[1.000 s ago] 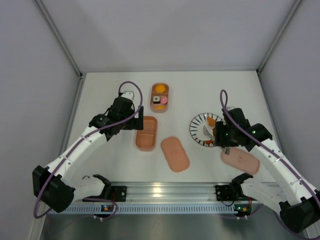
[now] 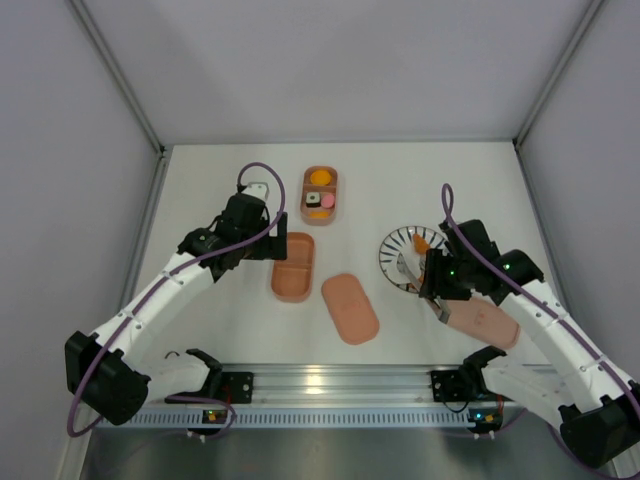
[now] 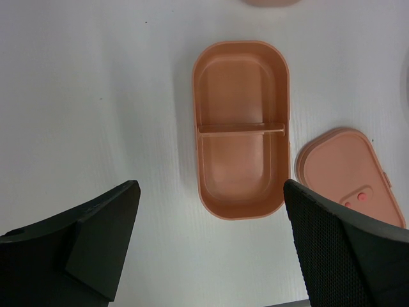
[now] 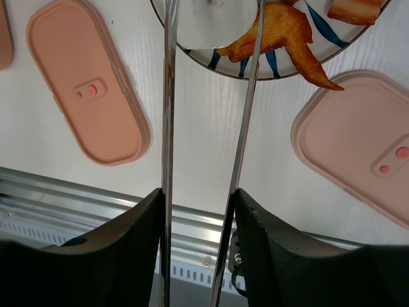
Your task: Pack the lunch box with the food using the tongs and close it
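Empty and two-part, the brown lunch box point(image 3: 243, 173) lies below my left gripper, which stands open. At the right, the striped plate point(image 2: 386, 266) carries orange-brown food, including a fried chicken piece point(image 4: 281, 32) and a meat slice point(image 4: 355, 10). My right gripper is shut on long metal tongs point(image 4: 168, 128), a finger against each arm. Their arms stand apart and reach over the plate. Between them shows a white rounded shape point(image 4: 214, 25); whether the tongs grip it, I cannot tell.
An orange-brown lid point(image 2: 350, 308) lies right of the empty box, and a pinkish lid point(image 2: 490, 324) below the plate. Behind stands a filled lunch box point(image 2: 319, 195). The right back of the table is free.
Over the last second my right gripper has shifted slightly left and toward the front, and the tongs have swung over the plate. The left arm has stayed still.
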